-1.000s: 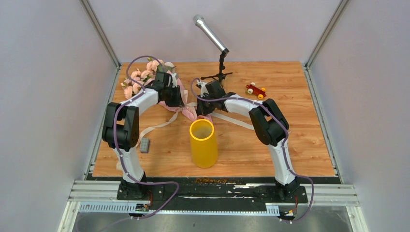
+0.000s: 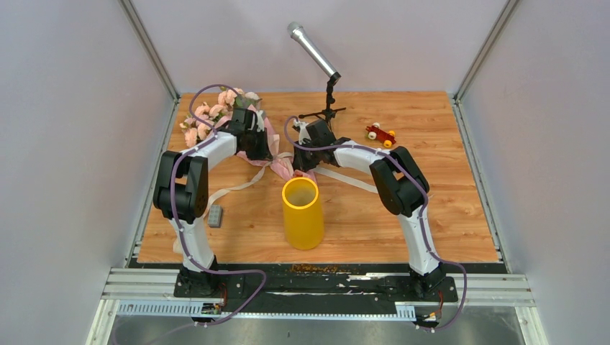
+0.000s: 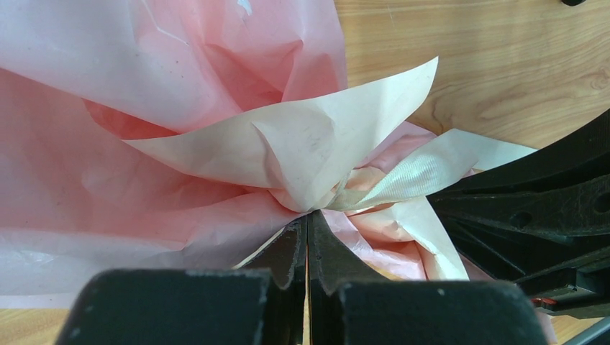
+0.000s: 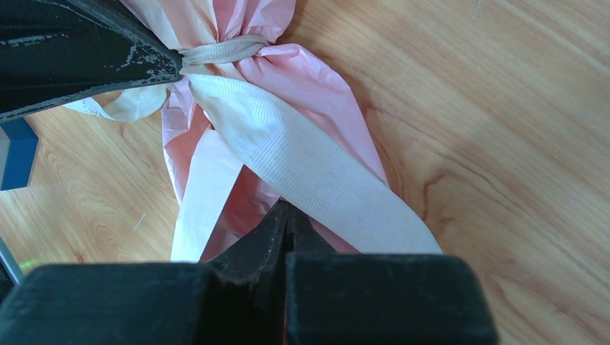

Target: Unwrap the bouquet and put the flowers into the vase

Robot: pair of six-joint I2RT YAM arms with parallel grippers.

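The bouquet lies on its side at the table's back left, its pale pink flowers (image 2: 203,115) pointing left. Pink wrapping paper (image 3: 144,208) narrows at a tied white ribbon (image 4: 288,151). My left gripper is shut, its tips at the ribbon knot, with nothing visible between them. To its right, my right gripper is also shut, its tips against the lower wrapping; nothing shows pinched there. The yellow vase (image 2: 303,223) stands upright in front of the wrapping's end, its mouth empty as far as shows.
A lamp-like silver tube on a black tripod (image 2: 329,100) stands at the back. Beside it on the right is a red toy car (image 2: 380,135). A small grey toy brick (image 2: 215,216) lies near my left arm. Front right, the table (image 2: 360,230) is bare.
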